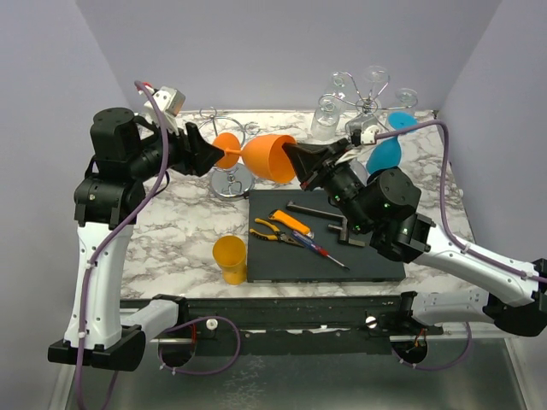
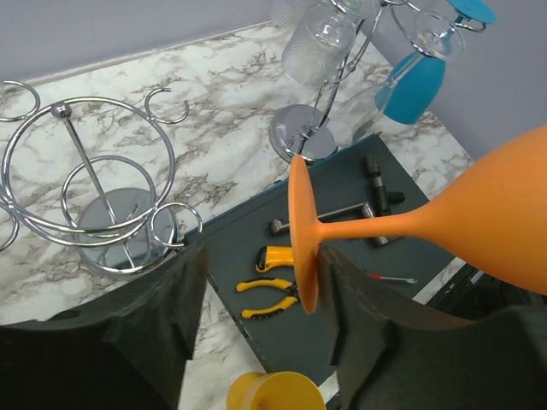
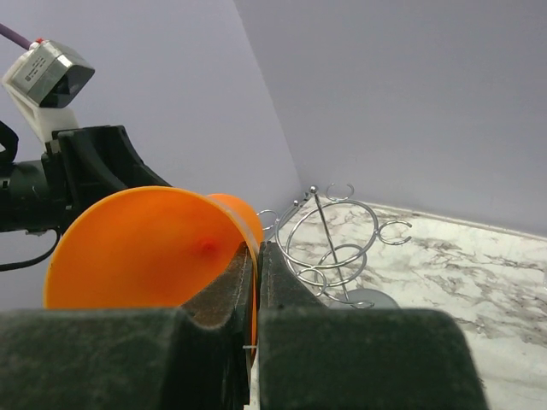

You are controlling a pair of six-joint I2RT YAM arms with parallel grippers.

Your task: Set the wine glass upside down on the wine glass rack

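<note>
The orange wine glass [image 1: 267, 156] is held sideways, high up, its rim pinched by my right gripper, which is shut on it. My left gripper is at the glass's foot [image 2: 301, 222], fingers apart, the foot at its right finger; contact is unclear. The empty chrome rack [image 2: 92, 224] stands on the marble beyond, left of the glass in the left wrist view.
A second rack [image 2: 303, 128] at back right holds clear glasses and a blue glass [image 2: 414, 90]. A dark mat [image 1: 376, 265] carries several tools. A yellow cup [image 1: 230, 256] stands at front left.
</note>
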